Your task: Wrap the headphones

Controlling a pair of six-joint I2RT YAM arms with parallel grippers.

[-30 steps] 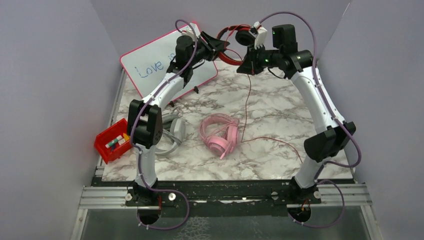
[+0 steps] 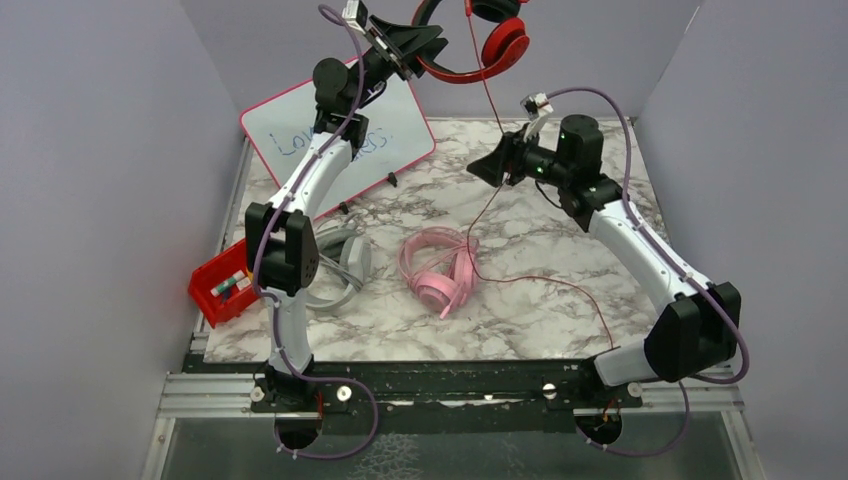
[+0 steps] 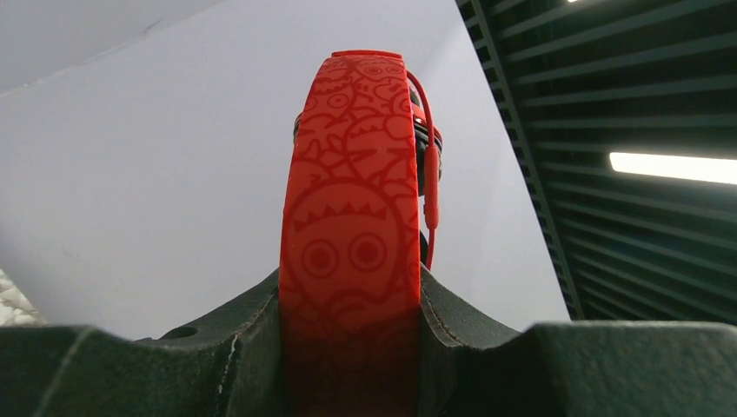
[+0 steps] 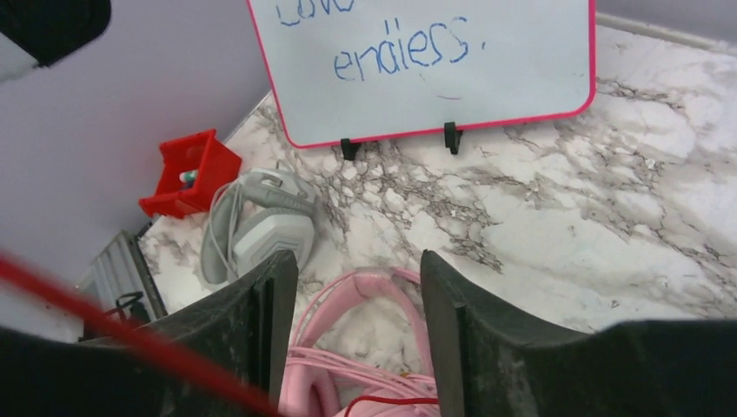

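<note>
Red-and-black headphones (image 2: 503, 45) hang high at the back, their patterned band (image 3: 348, 234) clamped in my left gripper (image 2: 420, 58). A thin red cable (image 2: 535, 277) drops from them past my right gripper (image 2: 492, 165) and runs across the table toward the front right. My right gripper is lower, right of and below the headphones, with its fingers parted in the right wrist view; a blurred stretch of red cable (image 4: 113, 321) crosses at its side.
Pink headphones (image 2: 440, 292) lie mid-table. Grey headphones (image 2: 352, 262) and a red bin (image 2: 208, 310) sit at left. A whiteboard (image 2: 300, 120) stands at back left. The table's right side (image 2: 570, 240) is mostly clear.
My left gripper has carried the headphones upward and slightly left. My right gripper has moved down, away from the headphones, its fingers now apart, and the cable below it has shifted.
</note>
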